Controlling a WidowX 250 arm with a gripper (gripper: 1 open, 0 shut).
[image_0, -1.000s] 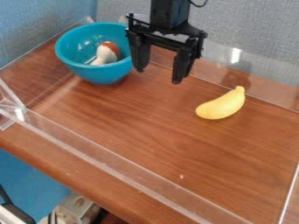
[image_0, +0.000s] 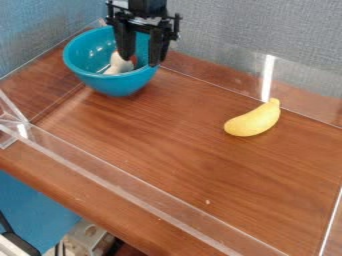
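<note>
A blue bowl (image_0: 104, 78) sits at the back left of the wooden table, with a small pale object (image_0: 120, 64) inside, partly hidden by my gripper. My black gripper (image_0: 140, 52) is over the bowl's right part, its fingers spread apart; whether anything is between them is unclear. A yellow banana (image_0: 253, 119) lies to the right on the table.
The wooden table (image_0: 174, 180) is clear in the middle and front. Grey padded walls (image_0: 281, 45) stand behind and at the left, with clear transparent edging along the table's sides.
My gripper has moved left and up in the view, from above the table between bowl and banana to over the bowl. The bowl and banana look unmoved.
</note>
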